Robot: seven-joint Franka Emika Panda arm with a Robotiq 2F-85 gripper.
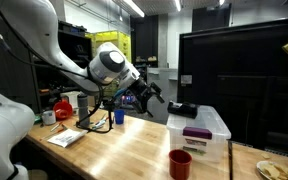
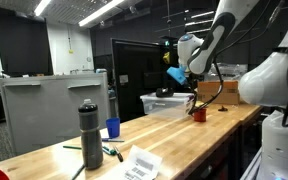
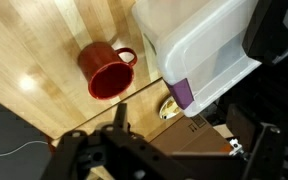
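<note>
My gripper [image 1: 152,103] hangs in the air above the table, well clear of every object. Its dark fingers stand apart at the bottom of the wrist view, with nothing seen between them. A red mug [image 1: 180,163] stands on the wooden table ahead and below; in the wrist view the red mug [image 3: 105,72] shows its open top and handle. To its right in that view is a white plastic bin [image 3: 174,25] with a purple block [image 3: 182,94] at its near side. A black object [image 1: 183,109] sits on the bin's top.
A blue cup [image 1: 119,117], a dark bottle [image 2: 91,137] and a white paper [image 1: 67,138] occupy the other end of the table. Yellowish items [image 1: 276,169] lie at the far right. Mid-table is largely bare wood.
</note>
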